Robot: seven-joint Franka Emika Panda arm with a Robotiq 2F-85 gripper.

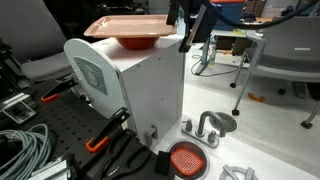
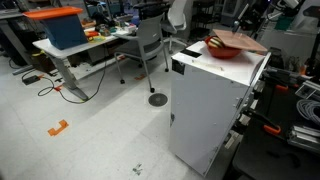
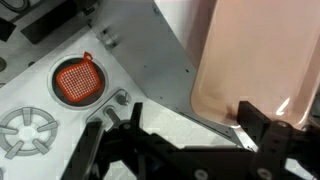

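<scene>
A flat pinkish tray [image 1: 130,26] rests across the top of a red-orange bowl [image 1: 138,43], on top of a white cabinet [image 1: 158,85]. From the other side, the tray [image 2: 240,40] covers part of the bowl [image 2: 214,50], whose contents show only in part. My gripper [image 1: 182,28] is open, at the tray's right end in exterior view 1. In the wrist view the tray [image 3: 262,60] reaches down to the right finger [image 3: 262,130] of my gripper. Whether that finger touches the tray is unclear.
Below the cabinet are a small sink with a red strainer [image 1: 187,161], a tap [image 1: 206,124] and a stove burner [image 3: 31,131]. A chair [image 1: 290,60] stands behind. Cables [image 1: 28,152] lie at the left. Open floor [image 2: 105,130] lies beside the cabinet.
</scene>
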